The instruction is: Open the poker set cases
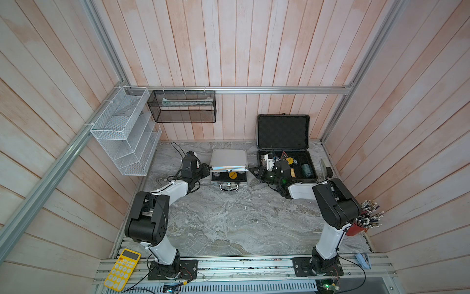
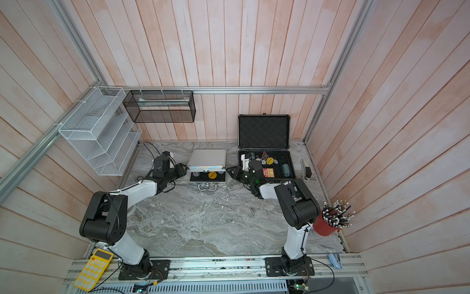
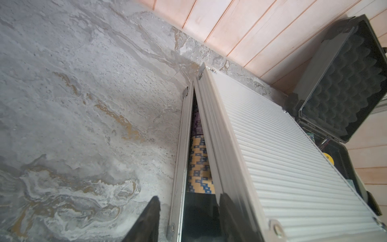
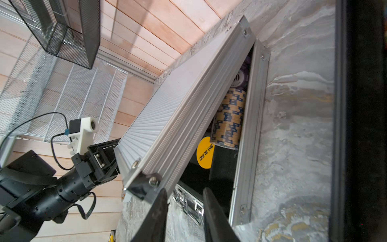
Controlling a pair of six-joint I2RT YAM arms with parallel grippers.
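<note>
The silver poker case (image 1: 228,160) stands at the back middle with its lid (image 3: 306,161) tilted partway up. Inside its tray lie orange-and-navy chips (image 4: 229,117), purple chips (image 4: 240,78) and a yellow BIG BLIND disc (image 4: 205,152). At the lid's left side is my left gripper, open, one blurred finger close against the lid's edge. My right gripper is at the right side, also open, with one finger by the lid's front corner. Whether either finger touches the lid is hard to tell. The black case (image 1: 283,132) to the right stands fully open.
A wire rack (image 1: 128,132) and a mesh basket (image 1: 182,117) hang at the back left. A red cup of pens (image 2: 325,224) stands at the right. The marble table (image 1: 244,223) is clear in front of the silver case.
</note>
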